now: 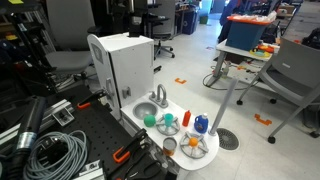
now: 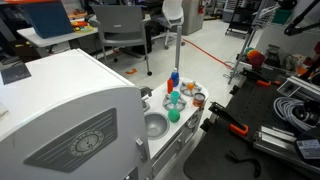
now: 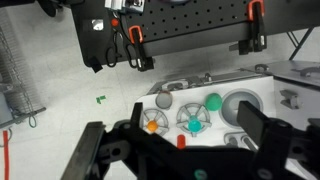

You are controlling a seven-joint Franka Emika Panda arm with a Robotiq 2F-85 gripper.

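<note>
My gripper stands open high above a white toy kitchen counter, its dark fingers spread wide with nothing visible between them. On one burner sits a teal item (image 3: pixel 194 124); on the other is an orange item (image 3: pixel 152 126). A metal cup (image 3: pixel 164 100) stands near the counter's edge. Close to the sink (image 1: pixel 145 110) lies a green round item (image 3: pixel 213 102). Behind the burners are a red item (image 2: pixel 170 86) and a blue item (image 1: pixel 201 123). The fingers partly cover the back of the counter in the wrist view.
A faucet (image 1: pixel 160 95) rises behind the sink, and a tall white cabinet (image 1: pixel 122 65) flanks the counter. Orange clamps (image 1: pixel 129 149) and a coiled cable (image 1: pixel 60 156) occupy the black table along the front. Open floor lies beyond the counter.
</note>
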